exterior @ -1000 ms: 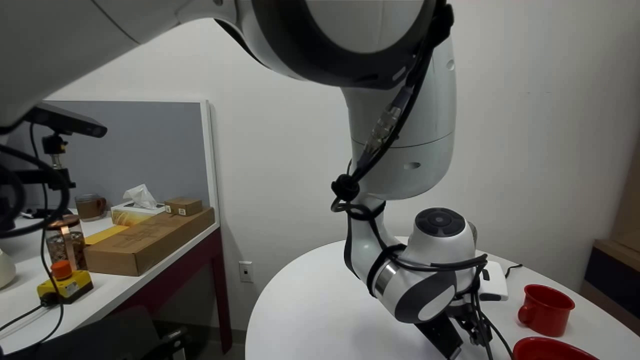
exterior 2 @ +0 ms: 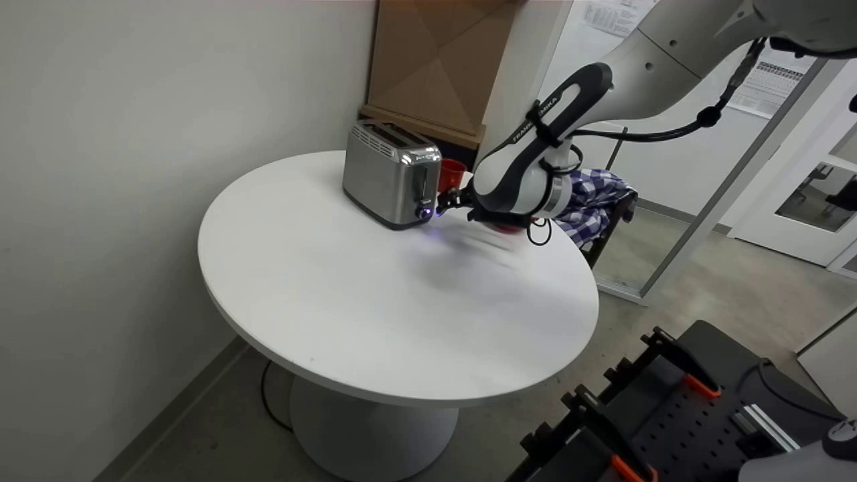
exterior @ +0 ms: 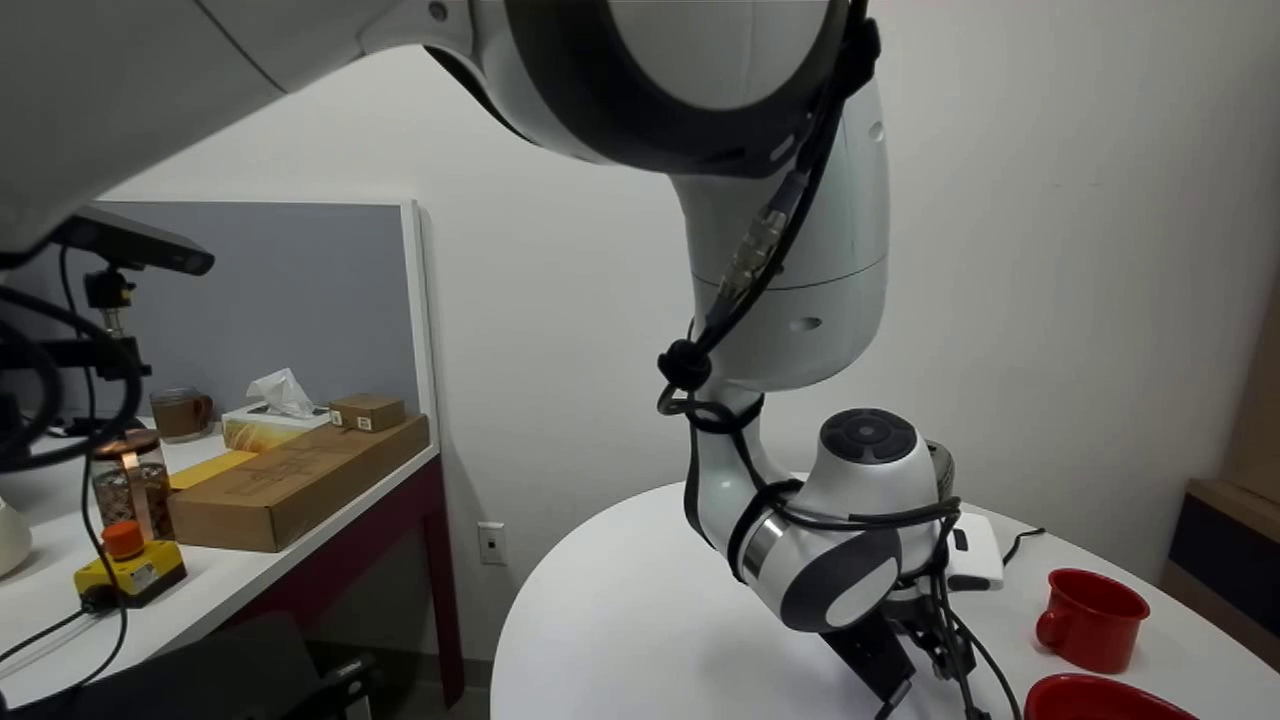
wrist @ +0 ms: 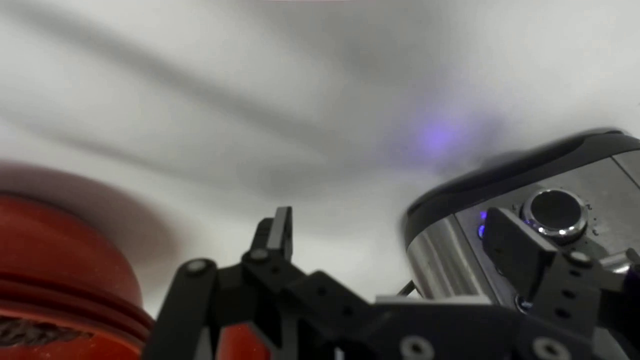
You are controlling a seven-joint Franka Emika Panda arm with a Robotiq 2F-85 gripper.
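Observation:
In the wrist view my gripper is open, its two dark fingers wide apart with bare table showing between them. The right finger (wrist: pixel 516 240) overlaps the control panel of a silver toaster (wrist: pixel 462 255), close to its round knob (wrist: pixel 555 213); whether they touch I cannot tell. From the second exterior view, the toaster (exterior 2: pixel 385 177) stands upright at the back of the white table, with the hand at its front right corner. A red bowl (wrist: pixel 66 252) with something dark brown inside lies left of the fingers.
A red mug (exterior: pixel 1092 618) stands on the right part of the table, behind the red bowl (exterior: pixel 1104 698). Much of the white table (exterior 2: pixel 345 289) in front of the toaster is clear. A wall rises close behind it, and cables hang along the arm.
In the first exterior view the forearm and hand have shifted a little left and slightly up. The mug and bowl have stayed put.

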